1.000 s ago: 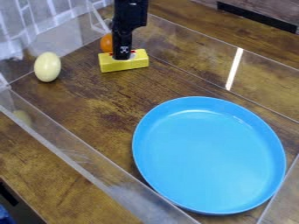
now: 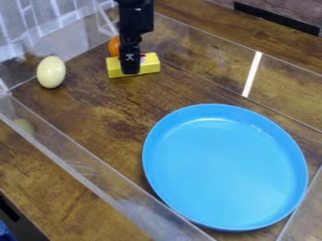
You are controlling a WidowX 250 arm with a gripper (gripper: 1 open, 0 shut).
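Note:
My black gripper [image 2: 131, 61] reaches down from the top of the camera view onto a yellow block [image 2: 149, 62] with a small red mark, its fingers open around or just over it; the exact contact is hard to tell. An orange round object [image 2: 115, 45] sits behind the block, partly hidden by the gripper. A white egg [image 2: 51, 72] stands to the left.
A large blue plate [image 2: 224, 165] lies at the right front on the wooden surface [image 2: 88, 122]. Clear walls run along the left and front. A white strip [image 2: 251, 75] is at the right. The middle is clear.
The gripper has moved down a little onto the yellow block. The block, egg and plate look unmoved.

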